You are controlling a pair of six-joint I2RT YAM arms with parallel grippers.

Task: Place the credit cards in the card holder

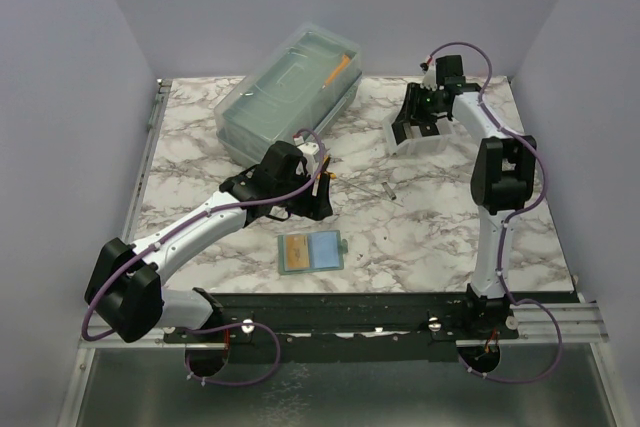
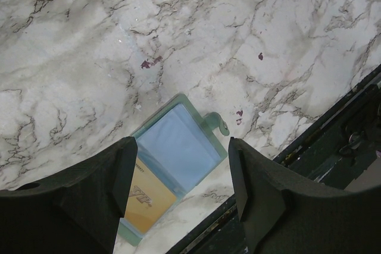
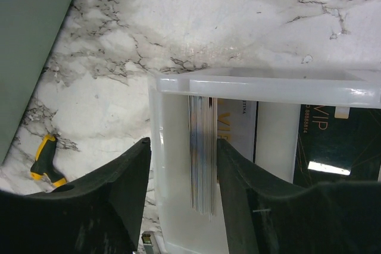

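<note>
The green card holder (image 1: 312, 252) lies flat near the front of the table. In the left wrist view, one of its windows shows a tan card (image 2: 146, 197); the other window (image 2: 180, 147) is pale blue. Above and behind it, my left gripper is open and empty. My right gripper is down at a white tray (image 3: 159, 165), fingers part open. A stack of cards (image 3: 202, 153), seen edge-on, lies between its fingers, near the right one and clear of the left. A gold VIP card (image 3: 235, 124) and a dark VIP card (image 3: 339, 141) lie beyond the right finger.
A large lidded box (image 1: 290, 92) stands at the back left. A yellow-black tool (image 3: 46, 162) lies between box and tray. One small slim item (image 1: 389, 190) rests mid-table. The front right of the table is clear.
</note>
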